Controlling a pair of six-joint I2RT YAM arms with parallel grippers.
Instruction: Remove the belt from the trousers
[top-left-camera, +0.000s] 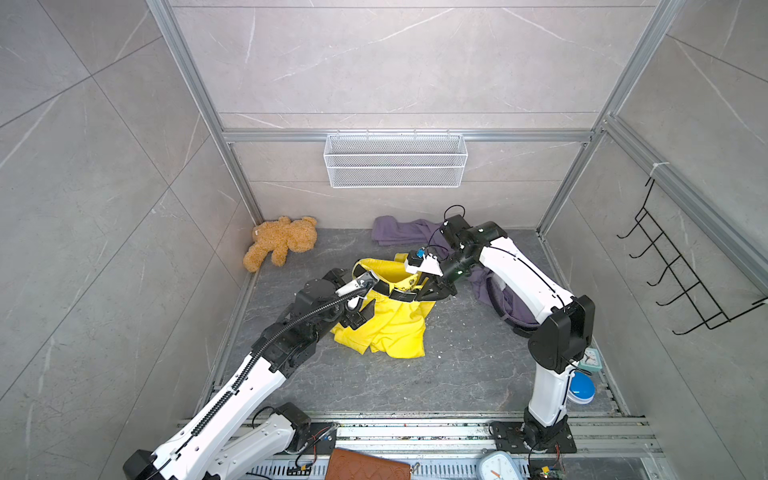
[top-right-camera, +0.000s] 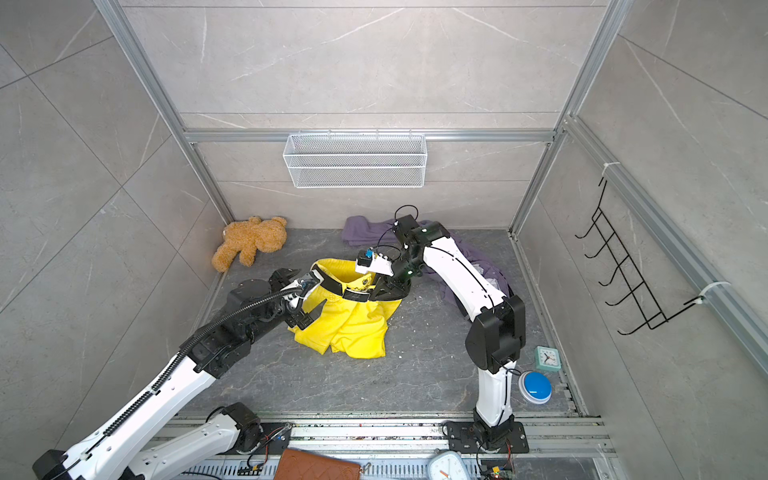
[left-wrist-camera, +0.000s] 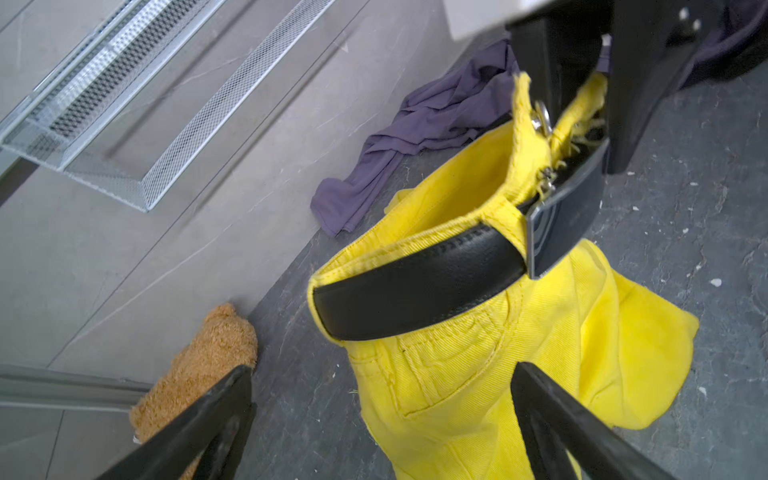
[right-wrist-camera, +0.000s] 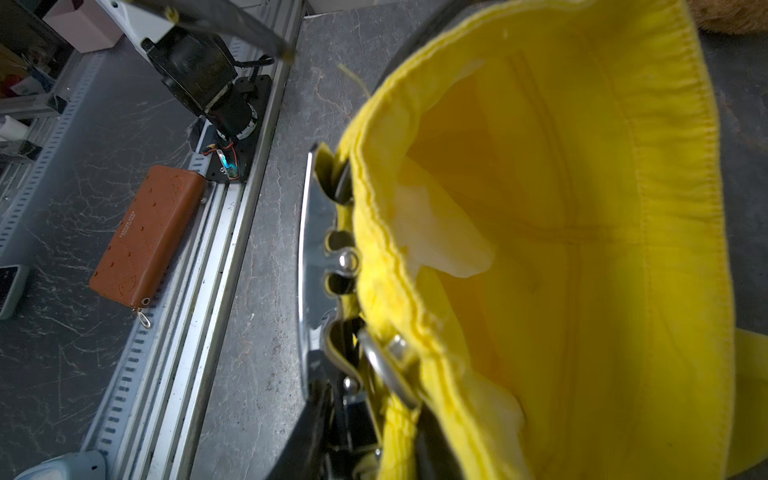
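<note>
The yellow trousers (top-left-camera: 384, 328) are lifted by the waistband, their legs on the floor. A black belt (left-wrist-camera: 416, 284) runs round the waistband, with a shiny metal buckle (right-wrist-camera: 316, 224) at the front. My right gripper (top-left-camera: 424, 288) is shut on the waistband beside the buckle, gripping trouser cloth and probably belt; the fingertips are partly hidden. My left gripper (top-left-camera: 360, 308) hangs open at the left side of the waistband, its fingers spread in front of the cloth and belt in the left wrist view, holding nothing.
A teddy bear (top-left-camera: 284, 236) lies at the back left and a purple cloth (top-left-camera: 404, 230) along the back right. A wire basket (top-left-camera: 396, 160) hangs on the back wall; black hooks (top-left-camera: 672, 272) on the right wall. A blue button (top-left-camera: 581, 386) sits at front right. The front floor is clear except for the blue button and a small clock at the right.
</note>
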